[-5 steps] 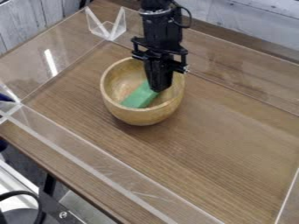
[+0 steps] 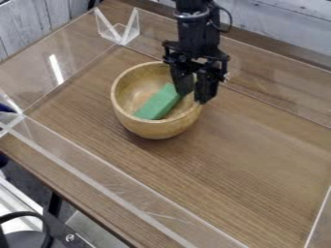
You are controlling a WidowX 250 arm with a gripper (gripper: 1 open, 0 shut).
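Note:
A tan bowl sits on the wooden table, holding a green block that lies tilted along its middle. My black gripper hangs over the bowl's right rim, at the upper right end of the green block. Its dark fingers stand part open.
A clear V-shaped stand stands at the upper left of the table. Black cables or parts lie at the lower left corner. The table is bare to the right and front.
The gripper has shifted right, from over the bowl's middle toward its right rim. The green block remains in the bowl.

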